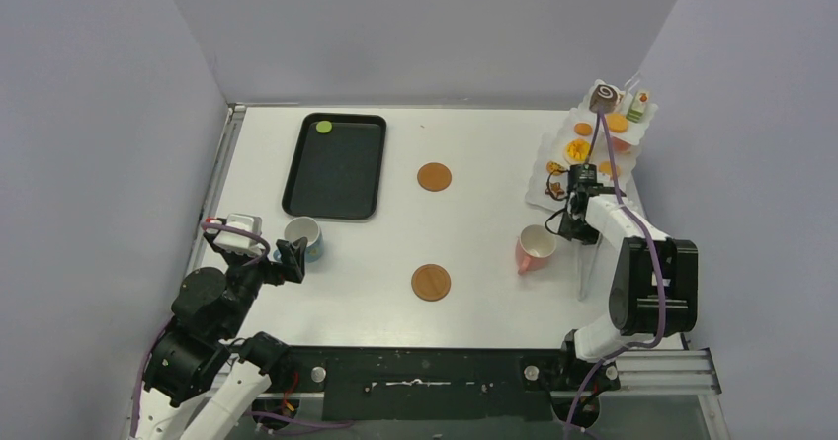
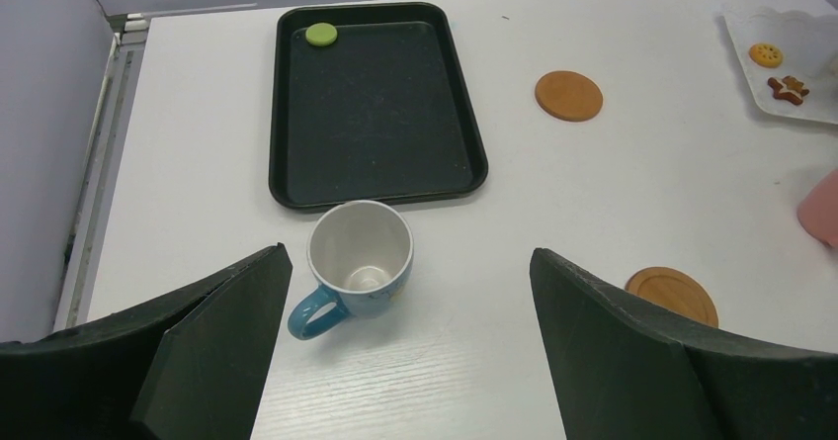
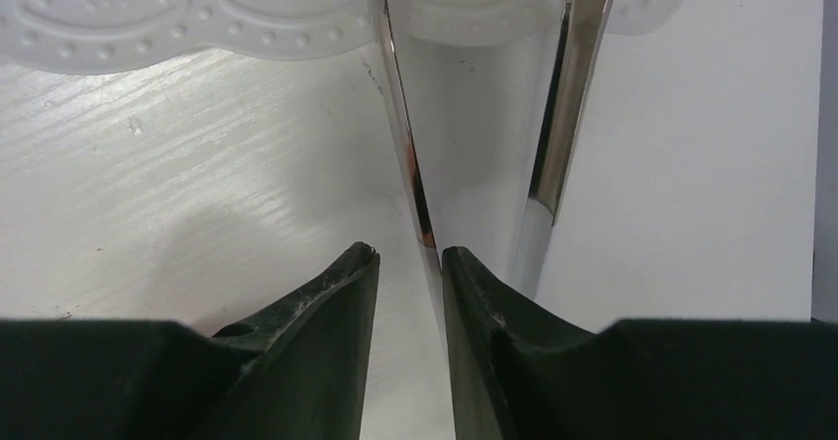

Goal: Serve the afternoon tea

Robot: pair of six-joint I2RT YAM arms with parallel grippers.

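Partly open, my right gripper is above the tongs. One narrow arm of the tongs (image 3: pixel 397 114) runs down to its right fingertip; whether they touch cannot be told. The tongs' other arm (image 3: pixel 563 114) stands apart to the right. The treat stand (image 1: pixel 545 185) holds cookies and cakes. My left gripper is open and empty, above the table just short of the blue-handled cup (image 2: pixel 361 237). A pink cup (image 1: pixel 534 249) stands left of the right arm. The black tray (image 2: pixel 380 114) bears a green disc (image 2: pixel 321 34).
Two brown coasters lie mid-table, the far coaster (image 1: pixel 434 176) and the near coaster (image 1: pixel 431 282). Around them the white tabletop (image 1: pixel 484 203) is clear. A grey wall (image 1: pixel 761 163) borders the right side.
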